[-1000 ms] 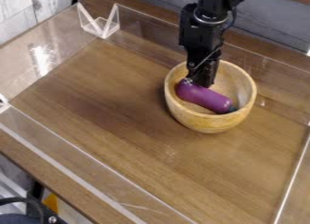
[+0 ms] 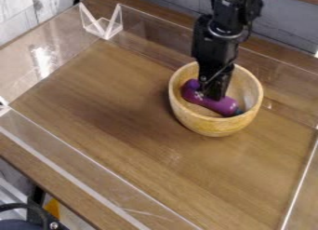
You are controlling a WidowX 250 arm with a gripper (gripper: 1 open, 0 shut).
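Note:
A wooden bowl [image 2: 187, 115] sits on the right half of the tabletop, holding a long purple object [image 2: 214, 101], likely a toy vegetable, that lies aslant inside it. My black gripper [image 2: 214, 85] reaches down from the top centre into the bowl, its tips just over the purple object. The fingers look close together; whether they touch the object cannot be told.
A clear plastic V-shaped piece [image 2: 102, 23] stands at the back left. The wooden table [image 2: 99, 131] is bare on the left and in front. A dark part with some yellow shows at the bottom-left corner.
My gripper has come lower into the bowl over the last second, closer to the purple object. The bowl has stayed about where it was.

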